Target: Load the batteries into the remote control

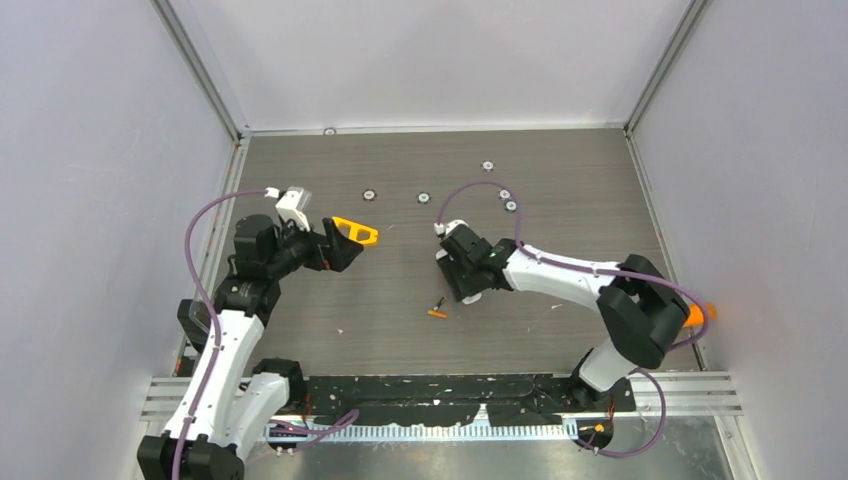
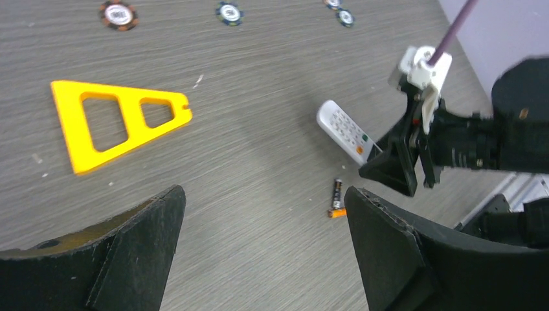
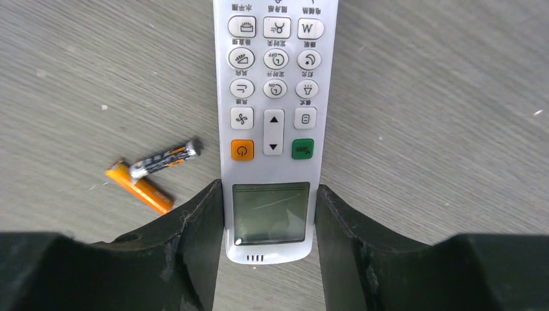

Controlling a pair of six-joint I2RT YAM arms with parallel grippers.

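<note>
A white remote control (image 3: pixel 274 168) with buttons and a screen is held up off the table, face up, my right gripper shut on its screen end. Two batteries lie beside it, a black one and an orange one; both also show below the remote in the left wrist view. My left gripper stands open over the table left of the remote, nothing between its fingers. In the top view the remote is mostly hidden under the right arm.
A yellow plastic piece (image 2: pixel 87 129) lies near my left gripper. Several small round discs (image 1: pixel 423 197) lie toward the back. The middle front of the table (image 1: pixel 380 330) is clear, and walls enclose the sides and back.
</note>
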